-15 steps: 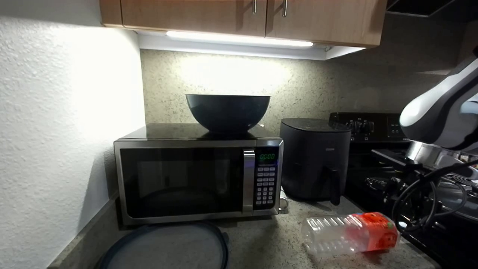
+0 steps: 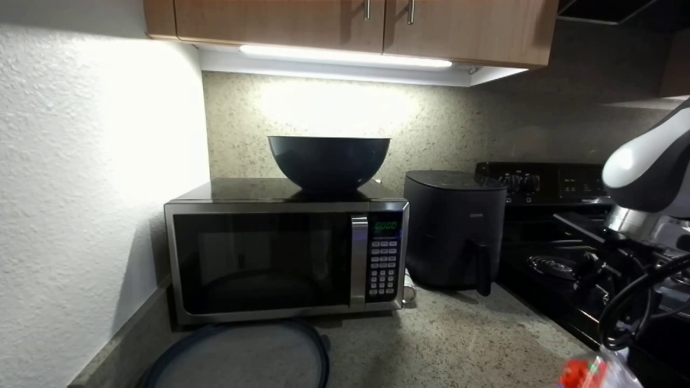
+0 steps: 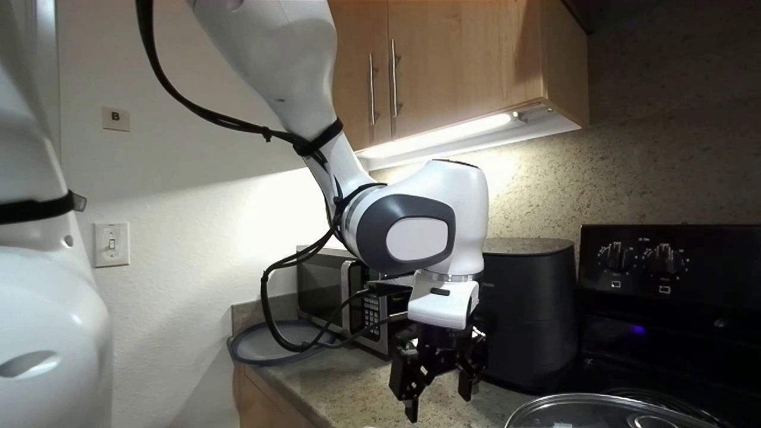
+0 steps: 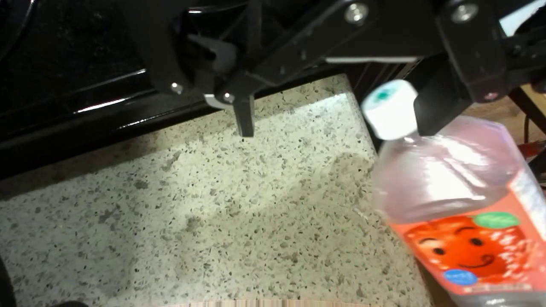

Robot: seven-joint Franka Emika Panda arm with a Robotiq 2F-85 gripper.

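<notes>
A clear plastic bottle (image 4: 440, 174) with a white cap and a smiling orange-red label fills the right side of the wrist view. It is tilted at the edge of the speckled counter (image 4: 230, 215), overlapping the floor in view. In exterior view 1 only a blurred piece of the bottle (image 2: 585, 374) shows at the bottom edge. My gripper is open, with the bottle's white cap and bare counter between its fingertips. Its right finger (image 4: 442, 105) overlaps the bottle's neck beside the cap; whether they touch I cannot tell. In exterior view 2 the gripper (image 3: 438, 396) points down over the counter.
A microwave (image 2: 265, 258) with a black bowl (image 2: 330, 161) on top stands at the back, beside a black air fryer (image 2: 453, 226). The stove (image 2: 550, 236) lies to the right. A round lid (image 2: 246, 355) rests before the microwave. A glass lid (image 3: 606, 414) shows near the stove.
One second ago the bottle lay on its side on the counter; now it has shifted right and toward the camera, mostly out of exterior view 1. My arm has moved right and slightly down.
</notes>
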